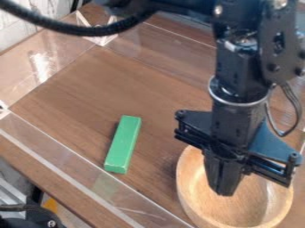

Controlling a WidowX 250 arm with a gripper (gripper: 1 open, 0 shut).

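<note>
My dark gripper (pixel 224 178) points down over a light wooden bowl (pixel 244 214) at the lower right, its fingertips inside the bowl's outline. The fingers look shut, with nothing visible between them, though the body hides part of the bowl. A green rectangular block (pixel 123 144) lies on the wooden surface left of the bowl, apart from it.
The brown wooden floor (pixel 95 89) of the work area is mostly clear, bordered at the left by clear low walls. A black cable arches across the top left, and more hardware sits at the bottom left corner.
</note>
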